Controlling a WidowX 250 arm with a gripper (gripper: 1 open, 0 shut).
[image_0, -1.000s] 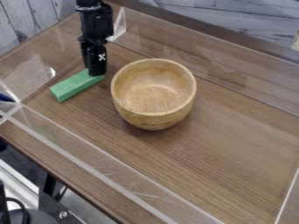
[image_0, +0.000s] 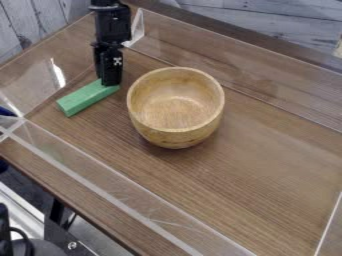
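My black gripper (image_0: 110, 55) reaches down from the top of the view, gripping the end of a green oblong block (image_0: 88, 98) lying on the wooden table. The fingers are small and dark. A round wooden bowl (image_0: 174, 105) sits to the right of the block, near the middle of the view.
The wooden table (image_0: 241, 190) is clear across the front and right. A small blue item at the left edge is only partly visible. A pale strip runs along the lower left edge.
The gripper has shifted slightly to the right over the last second. The block and the bowl look almost unchanged.
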